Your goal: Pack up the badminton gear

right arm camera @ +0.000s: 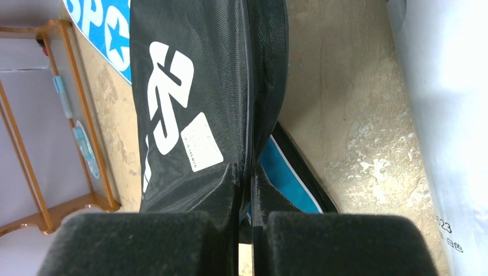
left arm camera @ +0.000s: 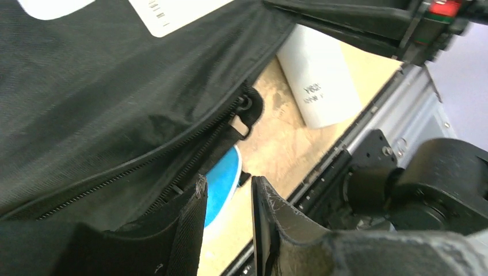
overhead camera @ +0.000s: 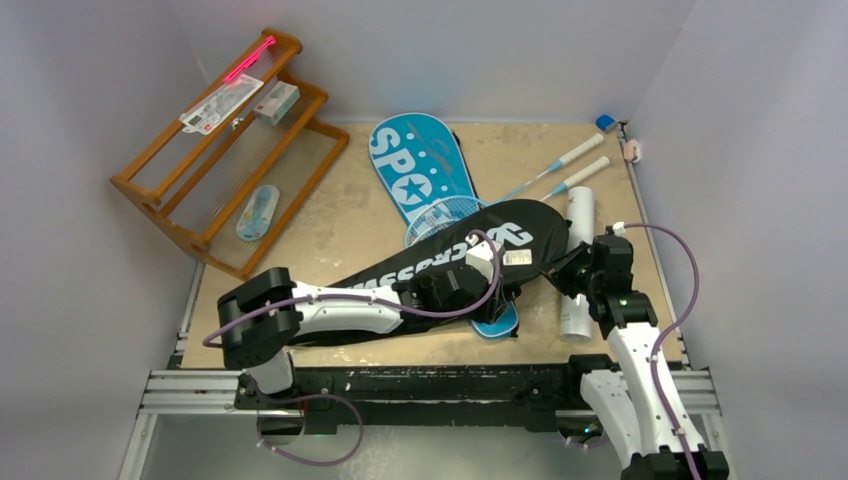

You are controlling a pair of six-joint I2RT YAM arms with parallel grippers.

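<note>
The black racket bag (overhead camera: pixel 520 225) lies slantwise across the table on top of the blue racket cover (overhead camera: pixel 410 150). Its rounded end is pinched at the edge by my right gripper, which is shut on the fabric. My left gripper is part open over the bag's front side, with nothing visible between its fingers. Ahead of its fingertips, the left wrist view shows a zipper and a dark pull loop (left arm camera: pixel 248 112) by the bag's edge. Two rackets with white handles (overhead camera: pixel 580 150) lie behind the bag, heads partly hidden.
A white tube (overhead camera: pixel 578 318) stretches along the right side, close to my right gripper. The wooden rack (overhead camera: pixel 325 130) occupies the back left. A small blue object (overhead camera: pixel 606 122) sits at the far right corner. Bare table shows between rack and cover.
</note>
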